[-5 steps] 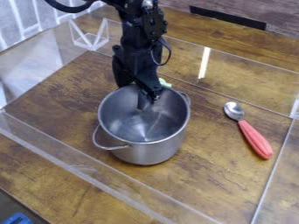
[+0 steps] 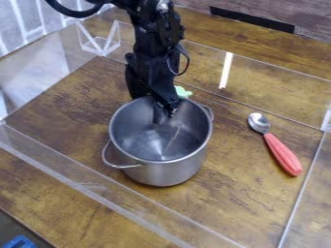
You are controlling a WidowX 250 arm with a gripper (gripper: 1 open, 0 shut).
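Note:
A large steel pot with side handles stands in the middle of the camera view. The black gripper reaches down from the top to the pot's back rim, its lower end over or just inside the pot. Its fingers are too dark to tell open from shut, or whether anything is between them. A small pale green thing shows behind the pot, partly hidden by the gripper and pot.
A spoon with a red handle lies on the wooden table to the right of the pot. The left part of the table is clear. A blue thing shows in the bottom left corner.

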